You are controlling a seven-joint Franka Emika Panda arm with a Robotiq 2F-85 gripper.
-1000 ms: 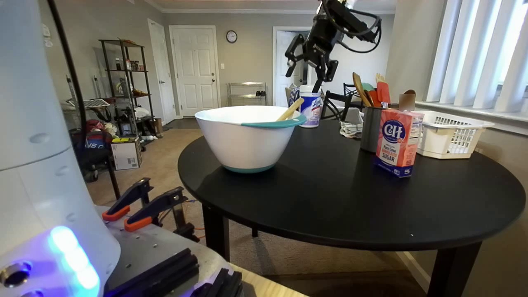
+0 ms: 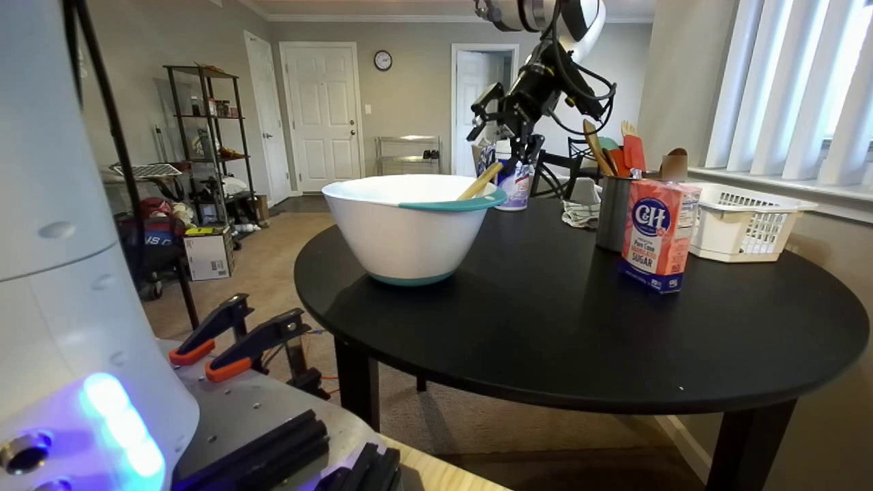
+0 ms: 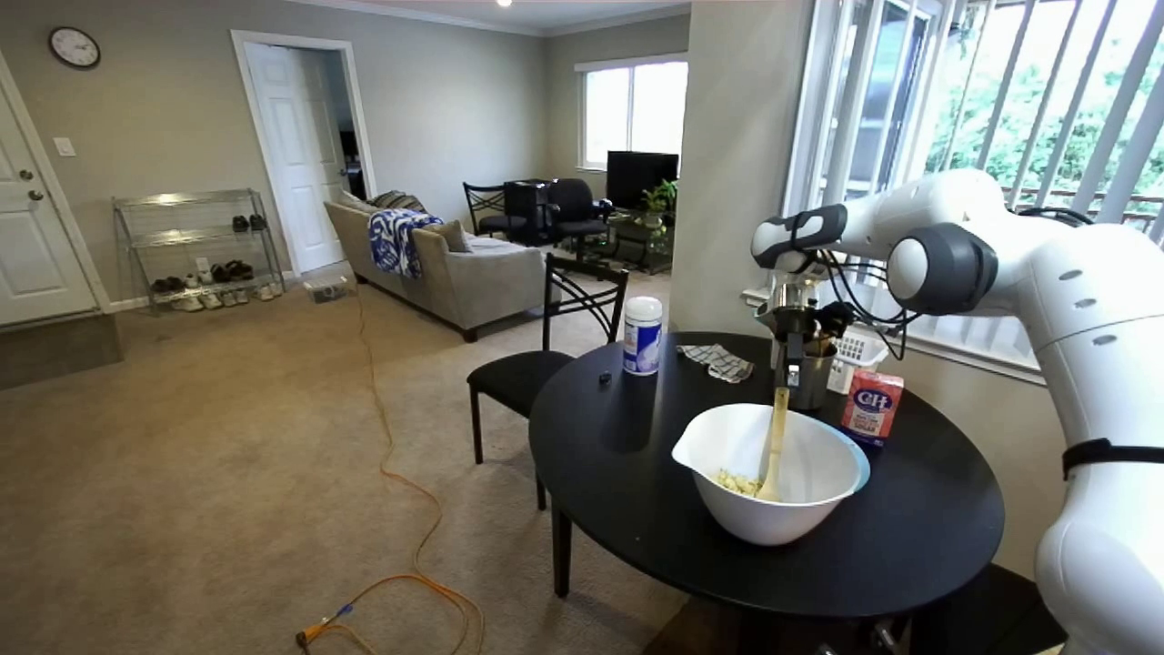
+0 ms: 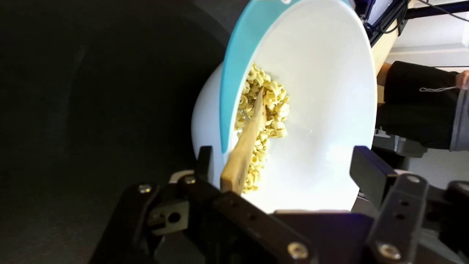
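A white mixing bowl with a teal rim stands upright on the round black table. Small pale pasta pieces cover part of its bottom. A wooden spoon leans in the bowl, its lower end among the pasta and its handle rising past the teal rim. My gripper is open above the bowl's edge, its two fingers wide apart. In the wrist view the handle's end shows close to the left finger, inside the gap; whether they touch I cannot tell. Exterior view 1 shows the gripper above the spoon handle.
A sugar box, a metal utensil holder and a white basket stand on the window side of the table. A wipes canister and a checked cloth are farther back. Bare tabletop lies in front of the sugar box.
The gripper has come down and slightly to the left in exterior view 1, staying open. Bowl, spoon and sugar box have not moved.
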